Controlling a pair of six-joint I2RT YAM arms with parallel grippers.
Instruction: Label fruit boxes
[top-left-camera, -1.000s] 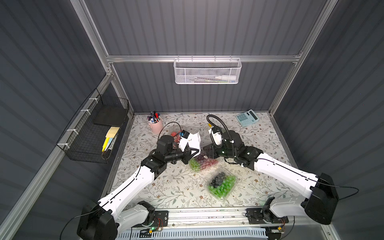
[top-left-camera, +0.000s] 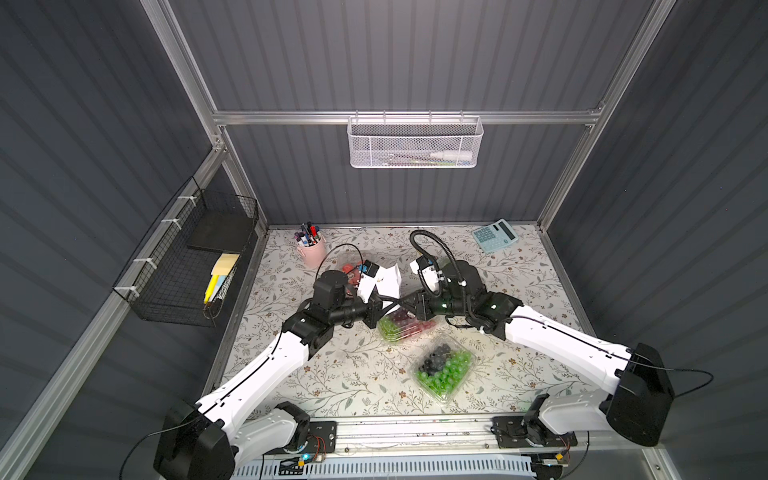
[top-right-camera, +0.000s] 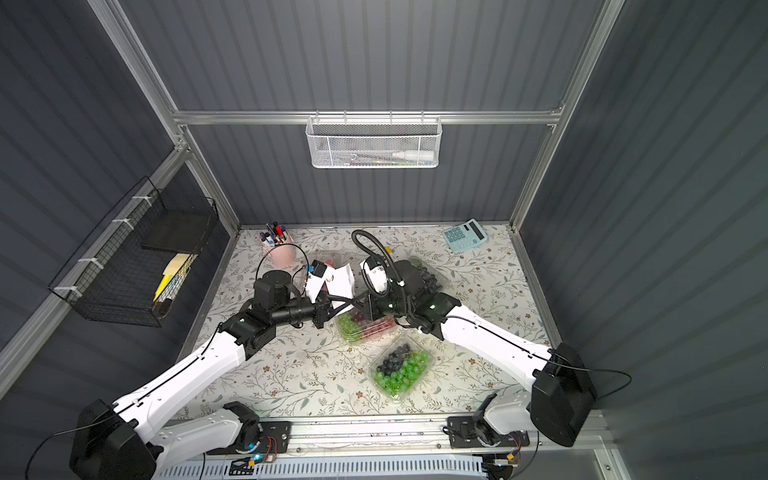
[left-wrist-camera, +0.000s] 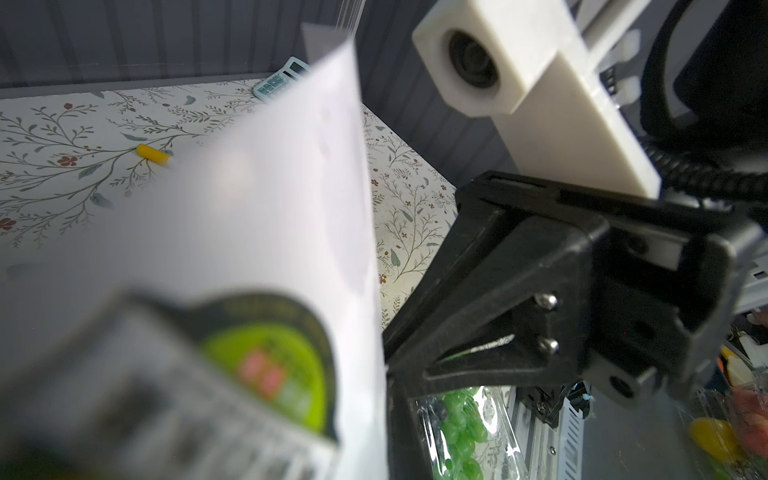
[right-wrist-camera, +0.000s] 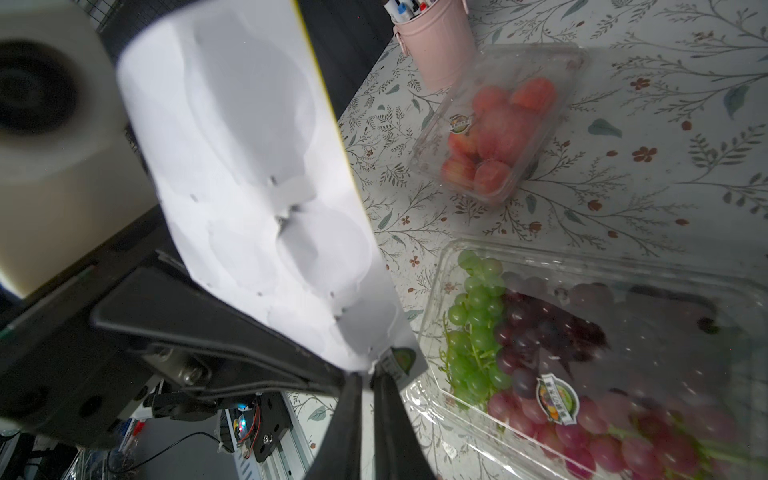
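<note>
A white label sheet (top-left-camera: 390, 281) hangs from my left gripper (top-left-camera: 389, 304), whose fingers are shut on it. One printed label (left-wrist-camera: 272, 372), green and black, shows near the sheet's edge in the left wrist view. My right gripper has its fingertips at the sheet's lower corner, beside a small label (right-wrist-camera: 404, 360), with a narrow gap between them. Whether they pinch that label cannot be made out. Below lies a clear box of green and red grapes (right-wrist-camera: 480, 320) bearing a round label (right-wrist-camera: 557, 398). A peach box (right-wrist-camera: 496, 136), also labelled, sits farther back.
Nearer the front is a box of green and dark grapes (top-left-camera: 442, 372); another dark-grape box (top-right-camera: 428, 276) is partly behind the right arm. A pink pen cup (top-left-camera: 313, 252) and a calculator (top-left-camera: 495, 235) stand at the back. Front left table is clear.
My right gripper came slightly left to the sheet's lower corner. My left arm and the boxes have stayed in place.
</note>
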